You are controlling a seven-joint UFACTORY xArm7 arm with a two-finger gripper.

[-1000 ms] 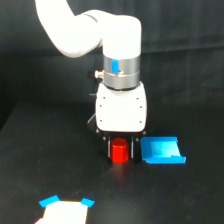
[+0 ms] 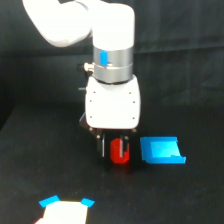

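A small red object (image 2: 119, 153) stands on the dark table near the middle of the camera view. My white gripper (image 2: 113, 148) points down over it, its dark fingers spread apart. The left finger (image 2: 101, 147) is clear of the red object, with a dark gap between them. The right finger overlaps the object's upper part in this view; whether it touches cannot be told. The object's top is partly hidden by the hand.
A bright blue square (image 2: 162, 150) lies just right of the red object. At the lower left, a pale item (image 2: 66, 212) with blue corners is cut off by the frame edge. Dark table surface is free around these.
My arm and hand have shifted a little to the left, and the wrist looks turned somewhat. The red object stands in about the same place.
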